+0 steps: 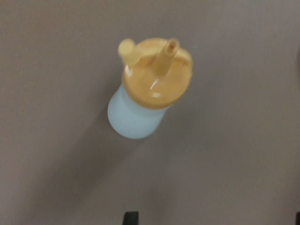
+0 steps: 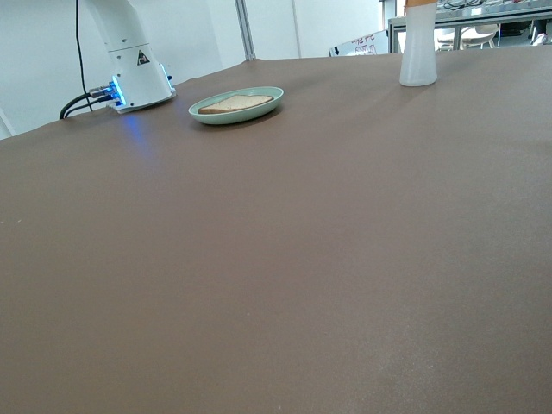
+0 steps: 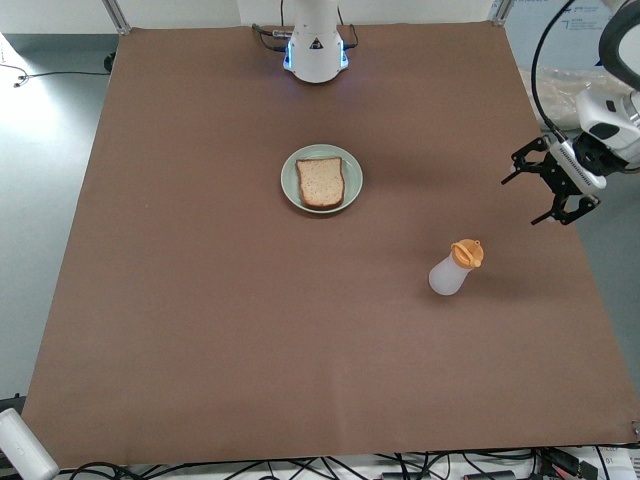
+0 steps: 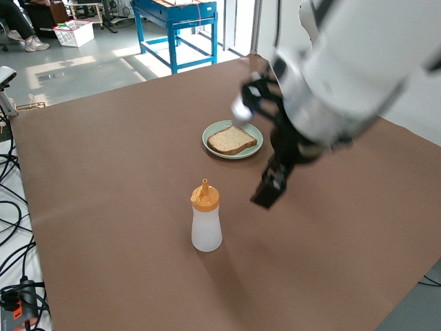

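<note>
A translucent bottle with an orange spouted cap point(image 3: 455, 267) stands upright on the brown table, also seen in the top view point(image 2: 418, 52), right view point(image 4: 205, 224) and wrist view point(image 1: 145, 89). My black gripper point(image 3: 540, 185) is raised up and right of it, open, with nothing between its fingers; in the wrist view only fingertip edges show at the bottom. A slice of bread point(image 3: 320, 182) lies on a pale green plate point(image 3: 350, 197), left of and behind the bottle in the left view.
A white robot base point(image 3: 316, 55) with cables stands at the table's back edge. Cables run along another edge, off the table point(image 3: 200, 300). Most of the tabletop is clear.
</note>
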